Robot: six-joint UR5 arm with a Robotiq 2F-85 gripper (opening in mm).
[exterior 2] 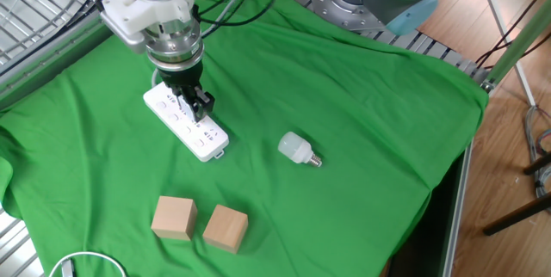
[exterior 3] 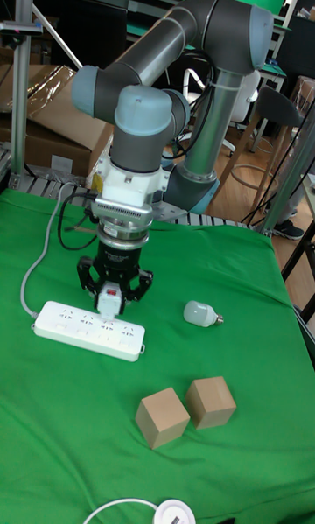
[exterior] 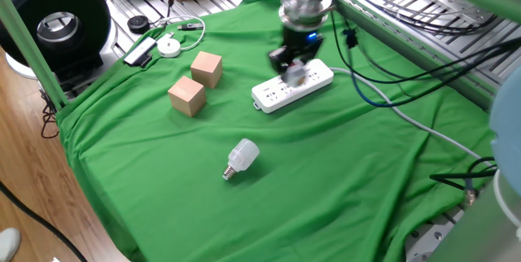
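A white power strip (exterior: 293, 87) lies on the green cloth, its grey cable running off to one side. Over it, my gripper (exterior 3: 114, 292) points downward, shut on a small white plug-in adapter (exterior 3: 110, 302) with a red switch. The adapter's lower end is at the strip's top face; whether its pins sit in a socket cannot be made out. In exterior view 1 the gripper (exterior: 295, 60) and adapter (exterior: 295, 74) are blurred. Apart from the strip, a white light bulb (exterior 2: 296, 148) with a metal screw base lies on its side.
Two wooden cubes, one (exterior: 187, 96) nearer and another (exterior: 207, 69) behind it, sit close together beside the strip. A white round puck (exterior: 168, 46) with a cable lies near the cloth's edge. Dark cables hang by the arm. Cloth around the bulb is clear.
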